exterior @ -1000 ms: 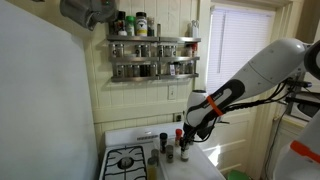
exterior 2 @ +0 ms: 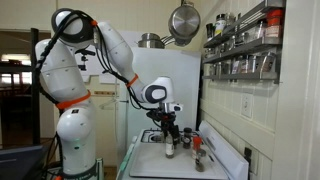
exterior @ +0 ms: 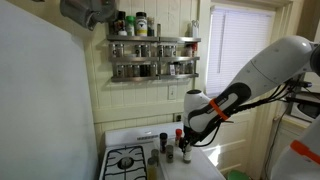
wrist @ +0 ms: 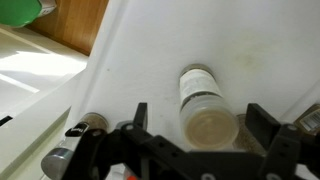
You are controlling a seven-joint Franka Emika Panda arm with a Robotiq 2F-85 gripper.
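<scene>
A small bottle with a pale label and a beige top (wrist: 210, 127) stands on the white counter, seen from above in the wrist view. My gripper is open, its dark fingers apart on either side of the bottle's top, with the bottle not gripped. In exterior view 1 the gripper (exterior: 189, 142) hangs right over the bottle (exterior: 187, 156). From the other side, the bottle (exterior 2: 169, 149) shows just under the gripper. How far down the fingertips reach beside it is hard to tell.
Several other jars stand close by, including a dark-lidded jar (exterior: 170, 154) and a red-topped one (exterior: 179, 133). A gas stove (exterior: 126, 161) lies to the left. Wall shelves (exterior: 153, 58) hold rows of jars. Bare counter lies beyond the bottle in the wrist view.
My arm has come down a little and shifted slightly left in exterior view 1, bringing the gripper closer to the bottle. The bottle and jars appear unmoved.
</scene>
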